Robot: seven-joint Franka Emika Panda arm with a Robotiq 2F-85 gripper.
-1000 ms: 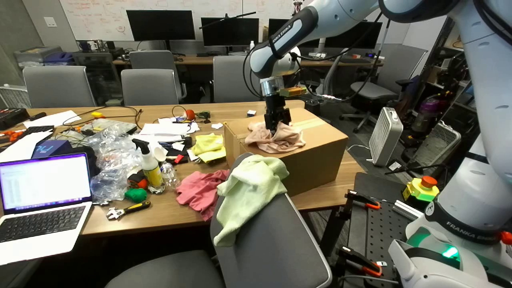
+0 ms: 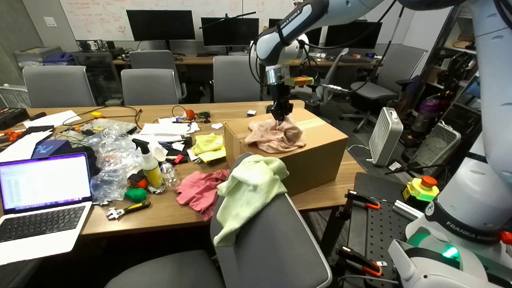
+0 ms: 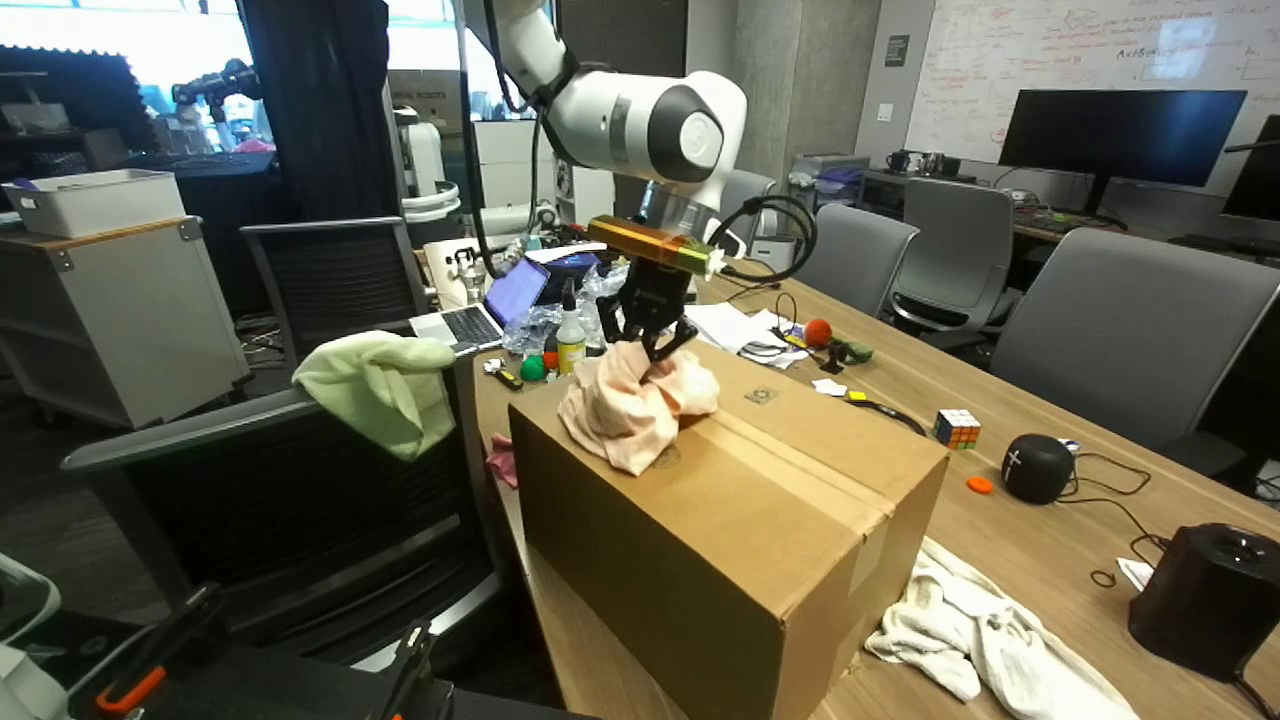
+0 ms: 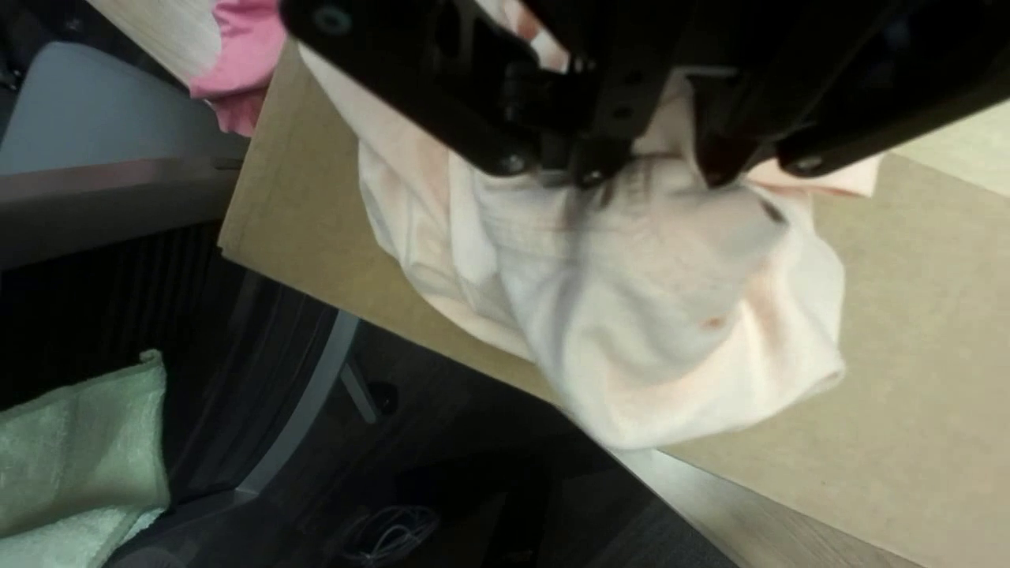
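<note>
A crumpled pale pink cloth (image 2: 276, 136) lies bunched on top of the cardboard box (image 3: 768, 504), near the edge by the chair. My gripper (image 3: 654, 348) points down into the cloth and is shut on a fold of it. Seen from the wrist, the pink cloth (image 4: 653, 312) spreads out below the black fingers (image 4: 592, 170), with creases running toward where they pinch it. The exact grip is partly hidden by the fingers and the folds. Most of the cloth still rests on the box.
A light green cloth (image 2: 252, 185) hangs over the grey chair back (image 2: 283, 240) in front of the box. On the table lie a dark pink cloth (image 2: 204, 189), a yellow cloth (image 2: 209, 146) and a white cloth (image 3: 996, 636). The box top is clear toward the taped end.
My gripper has moved slightly up and to the right in exterior view 1. The cloth's top is drawn up a little with it, its bulk staying put.
</note>
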